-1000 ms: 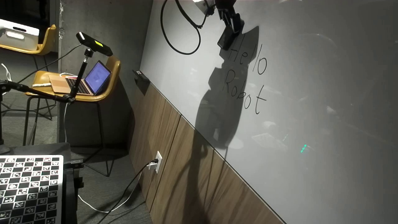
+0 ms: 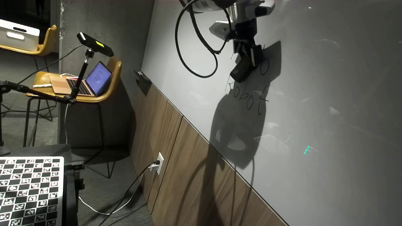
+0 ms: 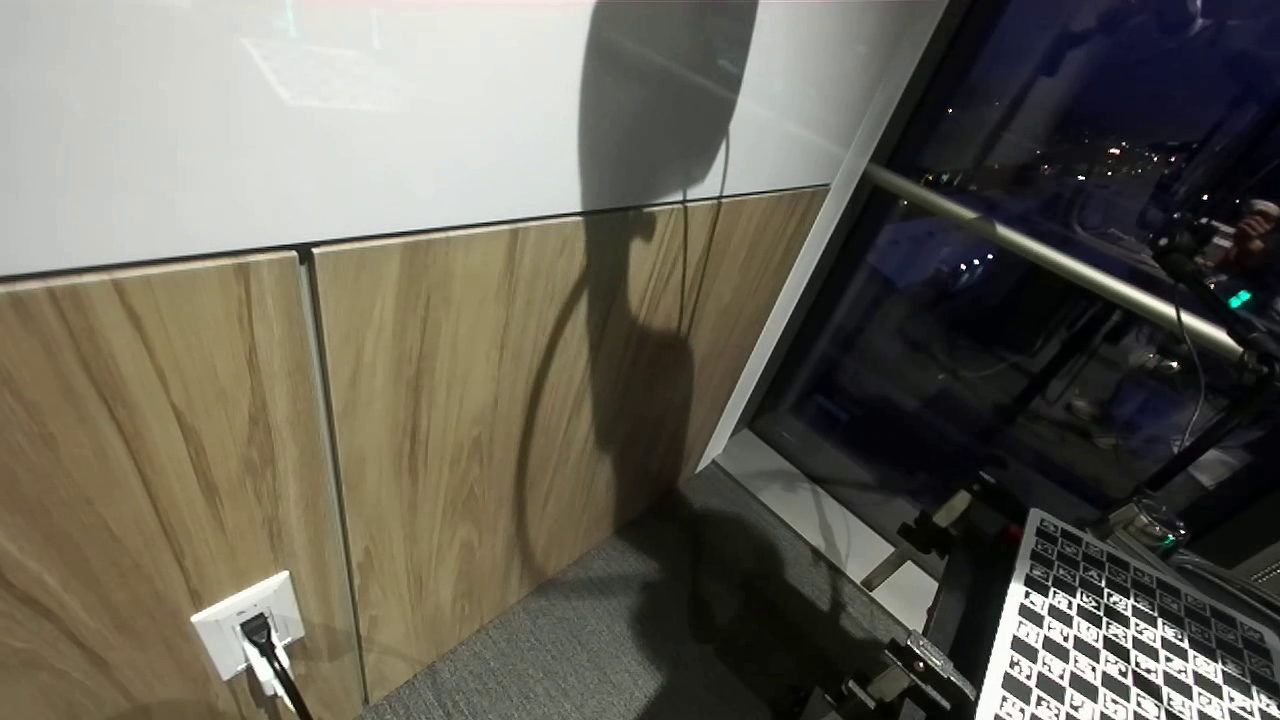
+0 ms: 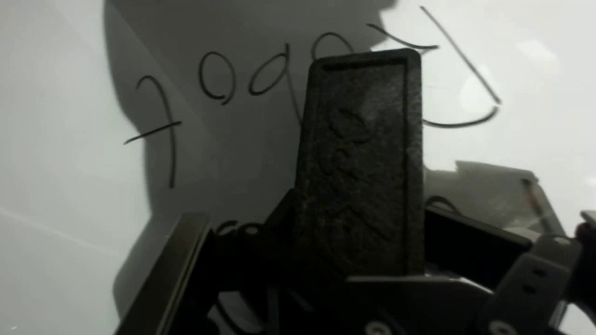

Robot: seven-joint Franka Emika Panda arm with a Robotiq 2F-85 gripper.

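Observation:
My gripper (image 2: 248,56) is shut on a dark rectangular eraser (image 2: 241,71) in front of a white board (image 2: 339,105). Raised marks show on the broad face of the eraser (image 4: 360,150) in the wrist view. Black handwriting (image 2: 260,105) on the board ends in the letters "obot", while the "R" before them is partly covered by the eraser. Of the word "Hello", the final "o" (image 2: 264,67) shows clearly; most of the rest is behind the gripper. From the wrist, "Robot" appears upside down, its "t" (image 4: 172,150) at left. Contact between eraser and board cannot be told.
Wood panels (image 2: 196,158) run below the board, with a wall outlet (image 3: 246,624) and plugged cables. A small dark holder (image 2: 142,76) sits at the board's left edge. A black cable (image 2: 177,41) loops from the arm. The board's right side is free.
In exterior view 1 the arm and the held eraser have moved right and downward across the board. Much of "Hello", visible earlier, is now hidden behind the gripper, and the "R" is partly covered.

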